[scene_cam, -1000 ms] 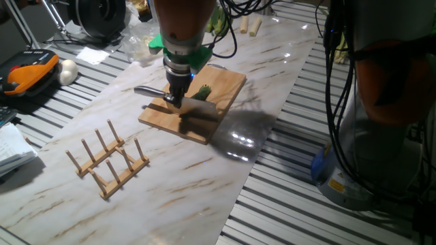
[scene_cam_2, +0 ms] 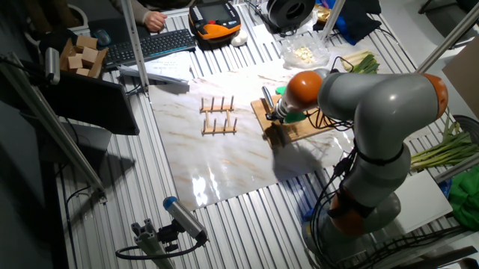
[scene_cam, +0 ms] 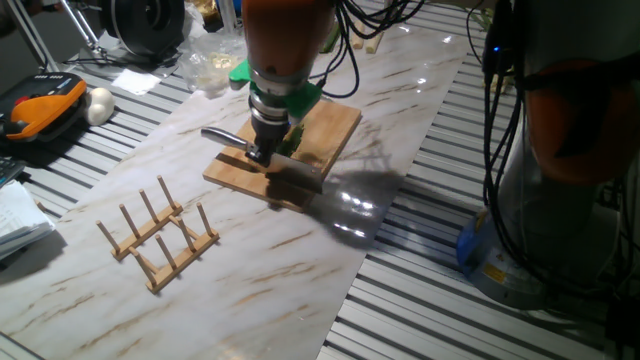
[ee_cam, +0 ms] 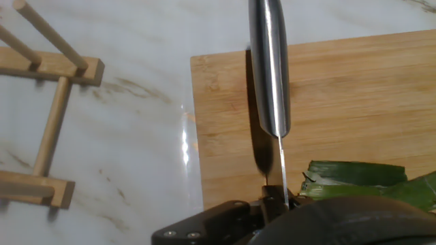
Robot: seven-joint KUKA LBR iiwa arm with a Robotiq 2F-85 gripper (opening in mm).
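Observation:
A knife with a steel handle and a broad blade is clamped in my gripper, which is shut on it near the handle. In the wrist view the blade shows edge-on and its lower part is hidden by the black fingers. Below lies the wooden cutting board; the handle's shadow falls on it. Green leaf pieces lie on the board beside the knife. Whether the blade touches the board cannot be told.
A wooden peg rack stands on the marble-look sheet left of the board, with bare sheet between. Behind the board lie a clear bag and green stalks. An orange-black device sits at the far edge.
Over the last second my gripper and the knife have shifted slightly right and downward in exterior view 1, and the arm hides more of the leaves. The rack and board have stayed put.

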